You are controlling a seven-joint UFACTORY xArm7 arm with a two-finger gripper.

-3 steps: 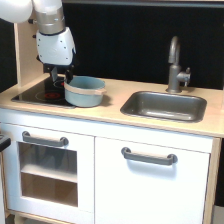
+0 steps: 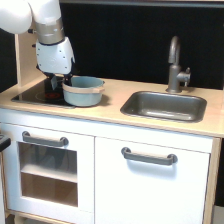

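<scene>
A grey-blue pot (image 2: 85, 93) sits upright on the counter, at the right edge of the black stovetop (image 2: 40, 93). My gripper (image 2: 64, 80) comes down from the upper left and reaches the left side of the pot. Its dark fingers are small and blurred against the black backdrop, so their opening does not show clearly. Whether they touch or hold the pot's rim or handle cannot be made out.
A metal sink (image 2: 163, 106) with a grey faucet (image 2: 176, 68) occupies the counter's right side. Bare wooden counter (image 2: 118, 92) lies between pot and sink. Below are cabinet doors with grey handles (image 2: 150, 156).
My gripper has come slightly lower at the pot's left side. The pot sits almost where it was, perhaps a touch further left.
</scene>
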